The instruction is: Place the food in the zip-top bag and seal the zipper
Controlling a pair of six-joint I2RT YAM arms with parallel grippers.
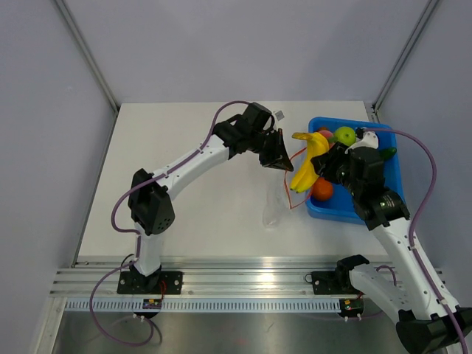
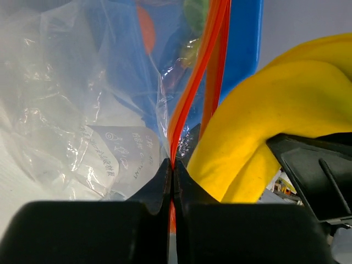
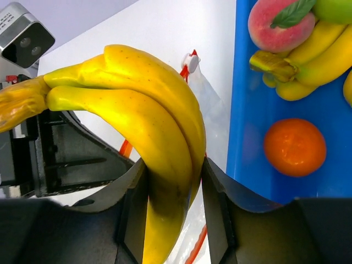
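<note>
My right gripper is shut on a bunch of yellow bananas (image 3: 137, 110), held over the opening of the clear zip bag (image 2: 71, 110) at the tray's left side in the top view (image 1: 304, 173). My left gripper is shut at the bag's orange-red zipper edge (image 2: 192, 93), which runs between its fingertips; the bag hangs open beside it. In the left wrist view the bananas fill the right side, close to the bag's rim.
The blue tray (image 1: 332, 212) holds an orange (image 3: 294, 147), a peach (image 3: 280, 22), a green apple (image 3: 333, 8), more bananas (image 3: 324, 58) and other food. The table's left half (image 1: 133, 133) is clear apart from my left arm.
</note>
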